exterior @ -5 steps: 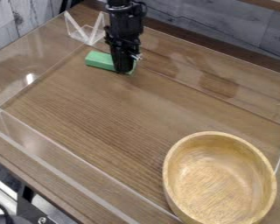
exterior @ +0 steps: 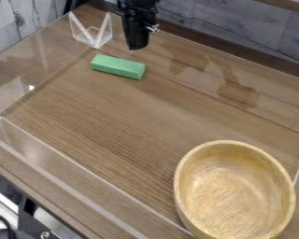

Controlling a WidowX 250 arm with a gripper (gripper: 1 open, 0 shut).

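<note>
My black gripper (exterior: 135,37) is at the top centre, above and behind a green rectangular block (exterior: 117,66) that lies flat on the wooden table (exterior: 127,140). The gripper is apart from the block; whether its fingers are open or shut is too small to tell.
A large pale round bowl (exterior: 234,196) sits at the lower right. A translucent white object (exterior: 92,33) stands at the top left, beside the gripper. The middle and upper right of the table are clear.
My gripper has risen up and back, away from the green block, which now shows fully uncovered on the table.
</note>
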